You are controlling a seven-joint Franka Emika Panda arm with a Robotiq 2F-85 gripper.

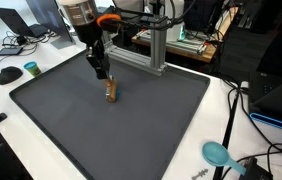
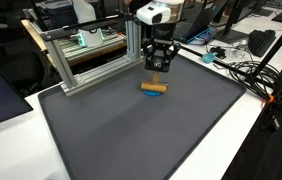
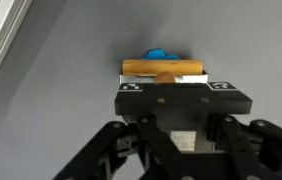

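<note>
A wooden mallet-like piece with an orange-brown cylindrical head [image 2: 154, 87] hangs head down from my gripper [image 2: 158, 66]. Its short handle runs up between the fingers, which are shut on it. Below and partly behind the head is a blue object [image 2: 152, 94], low on the dark mat; whether the two touch I cannot tell. From the wrist, the wooden head [image 3: 161, 67] lies crosswise just beyond the gripper, with a bit of the blue object [image 3: 155, 54] showing past it. In exterior view 1 the wooden piece [image 1: 111, 91] partly hides the blue object.
The dark mat [image 2: 116, 130] is bare in front and to both sides. A metal frame [image 1: 158, 50] stands at its back edge. Off the mat are a green-blue cup [image 1: 32, 68] and a turquoise scoop-like item [image 1: 217, 154].
</note>
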